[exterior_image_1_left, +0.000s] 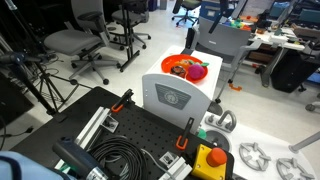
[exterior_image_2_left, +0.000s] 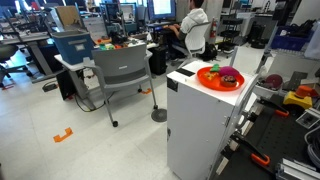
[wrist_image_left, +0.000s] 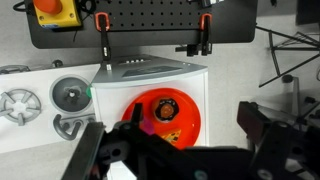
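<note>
My gripper stands open above the plate, its dark fingers spread wide at the lower part of the wrist view with nothing held between them. Below lies a round red-orange plate (wrist_image_left: 188, 112) on a white surface. It carries a brown round piece (wrist_image_left: 166, 107), an orange wedge-like piece (wrist_image_left: 173, 136) and a magenta piece (wrist_image_left: 148, 126) partly hidden by a finger. In exterior view 1, the magenta piece (exterior_image_1_left: 197, 73) sits at the plate's near right side. Exterior view 2 shows the plate (exterior_image_2_left: 206, 83) on top of a white cabinet.
A toy sink (wrist_image_left: 70, 95) and stove burner (wrist_image_left: 20, 105) lie beside the plate. A yellow box with a red button (exterior_image_1_left: 211, 160) stands near the black perforated base (exterior_image_1_left: 150, 135). A grey curved panel (exterior_image_1_left: 172, 98) rises between plate and base.
</note>
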